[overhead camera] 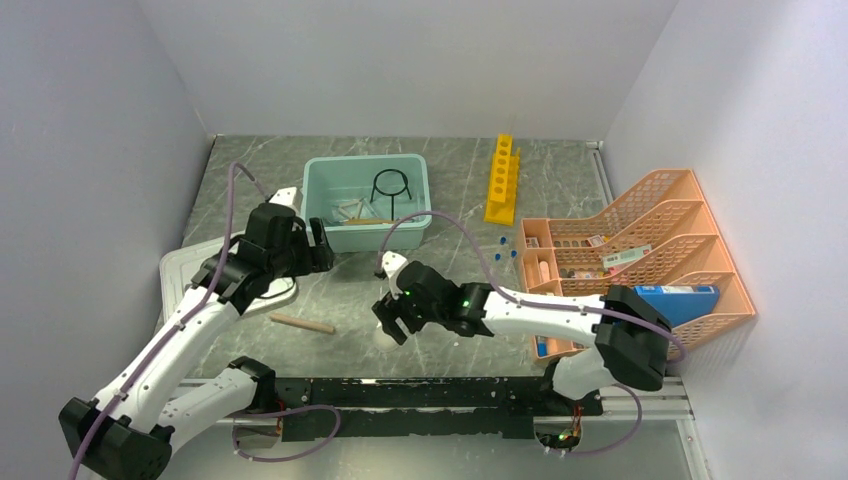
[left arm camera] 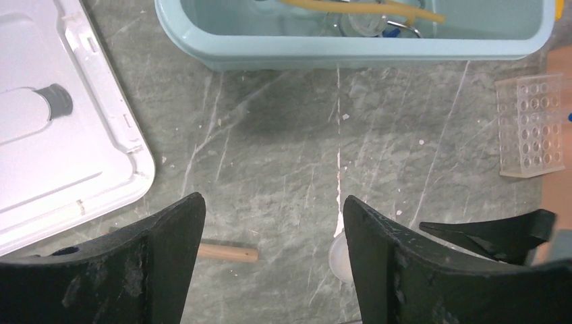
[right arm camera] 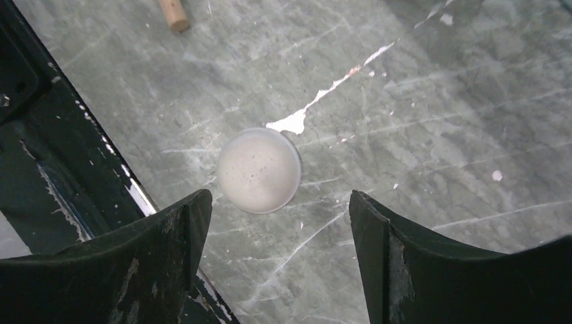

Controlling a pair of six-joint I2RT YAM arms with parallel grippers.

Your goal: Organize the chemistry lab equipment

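A pale round disc (right arm camera: pixel 258 169) lies on the marble worktop, between the fingers of my right gripper as seen from above in the right wrist view; that gripper is open, just over it. My left gripper hangs open and empty over the worktop in front of the teal bin (overhead camera: pixel 365 238), which holds a ring stand (overhead camera: pixel 391 185), tubing and glassware. A wooden rod (overhead camera: pixel 302 322) lies below the white tray (overhead camera: pixel 180 275). A yellow tube rack (overhead camera: pixel 501 190) stands at the back, and a clear perforated rack (left arm camera: pixel 529 125) shows in the left wrist view.
An orange organizer (overhead camera: pixel 700 230) with boxes and small items fills the right side. Small blue pieces lie left of it. A black rail (overhead camera: pixel 460 390) runs along the front edge. The middle of the worktop is mostly clear.
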